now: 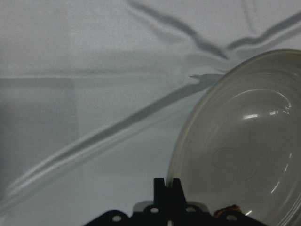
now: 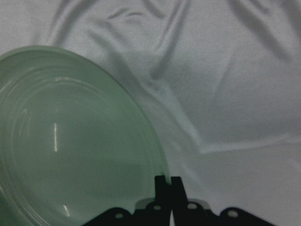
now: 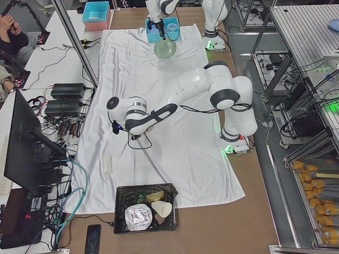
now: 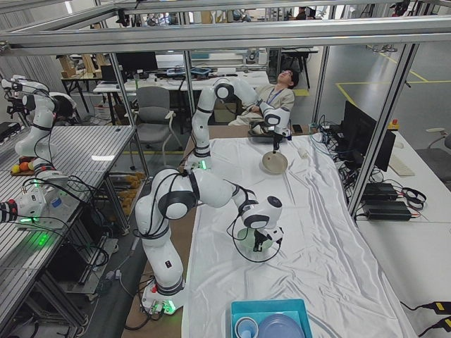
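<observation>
A beige plate [image 4: 275,163] is at the far end of the cloth in the camera right view, under my left gripper. In the left wrist view its fingers are shut on the rim of that plate [image 1: 244,136]. A green plate [image 3: 164,48] is near the teal box in the camera left view. My right gripper is shut on its rim; the right wrist view shows the plate [image 2: 70,132] to the left of the fingers, with wrinkled cloth beyond.
A teal box [image 4: 268,307] with dishes stands at one end. A black crate [image 3: 175,206] holding a foil-covered item, a cup and other items stands at the other. The white cloth [image 3: 201,180] between is largely clear. Monitors and cables line one side.
</observation>
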